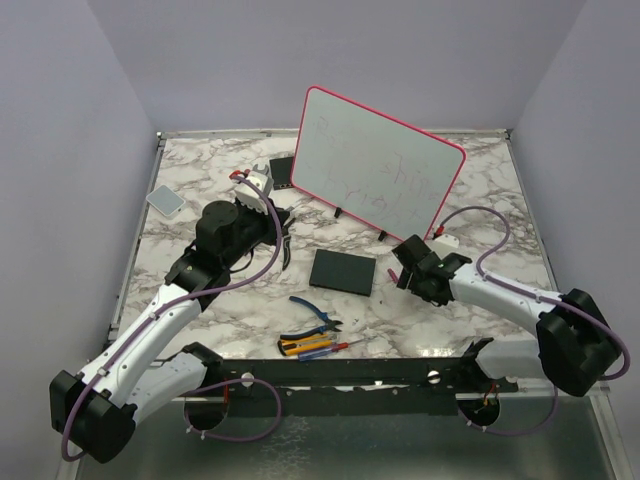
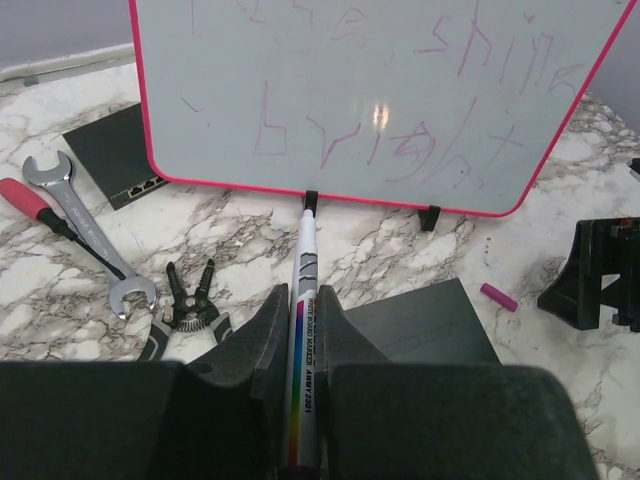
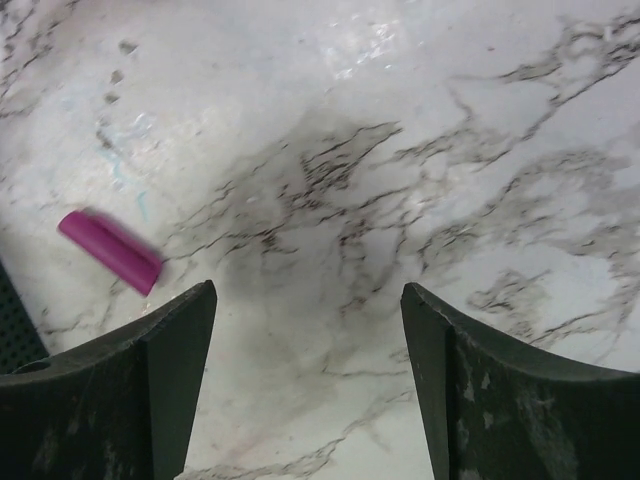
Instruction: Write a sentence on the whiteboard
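The whiteboard (image 1: 370, 150) stands tilted at the back, with pink handwriting reading roughly "the shines bright" in the left wrist view (image 2: 360, 90). My left gripper is shut on a white marker (image 2: 306, 270), tip pointing toward the board. My right gripper hangs over bare marble, its fingers apart with nothing between them. A short magenta piece, possibly a cap (image 3: 110, 248), lies on the table to the left of the right gripper.
A dark pad (image 1: 342, 270) lies at the centre. Pliers (image 1: 315, 315), a box cutter (image 1: 305, 340) and screwdrivers are at the front; a wrench (image 2: 80, 210) and wire strippers (image 2: 190, 310) lie left. The right side is clear.
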